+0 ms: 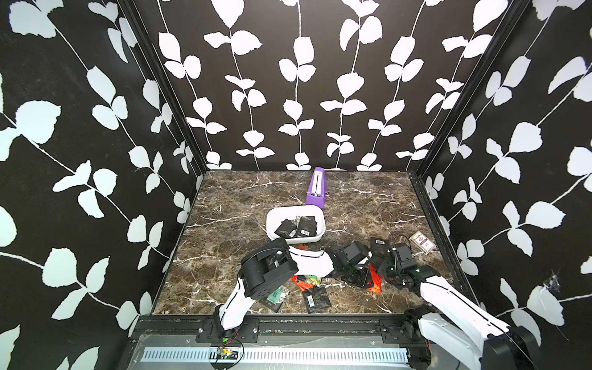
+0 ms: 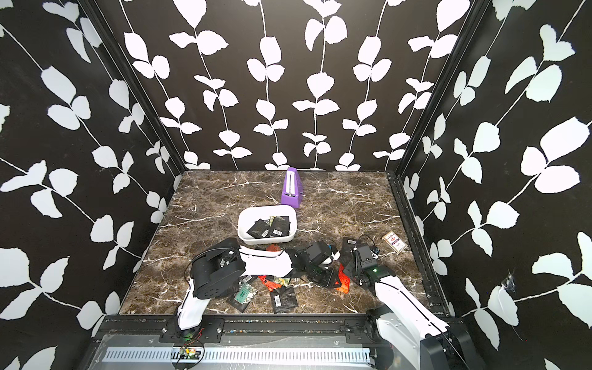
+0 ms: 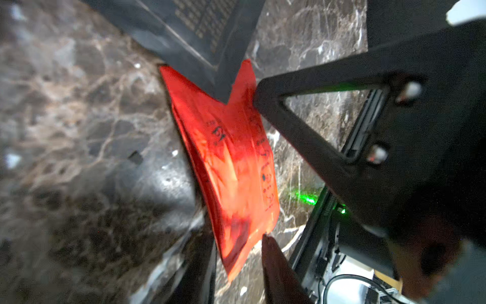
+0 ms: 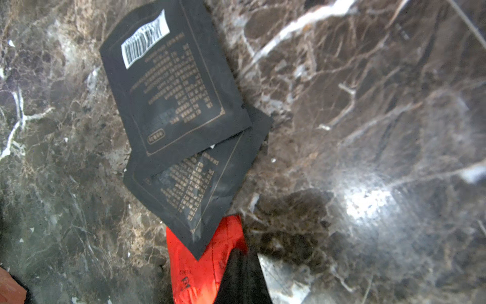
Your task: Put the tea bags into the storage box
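A red tea bag [image 3: 227, 162] lies on the marble table, its upper end under a black tea bag [image 3: 202, 30]. My left gripper stands partly open, with the bag's lower corner between its fingers in the left wrist view. From the right, my right gripper is shut, its tip against the red bag's edge; whether it pinches that edge I cannot tell. Two overlapping black tea bags [image 4: 172, 81] lie beside it in the right wrist view. The white storage box [image 1: 269, 223] holds several black tea bags [image 1: 305, 227].
More tea bags, including a black one [image 1: 317, 299] and a green-labelled one [image 1: 275, 297], lie near the front edge, partly under the left arm. A purple object [image 1: 315, 194] stands behind the box. A small card pack [image 1: 423, 241] lies at the right. The table's back left is clear.
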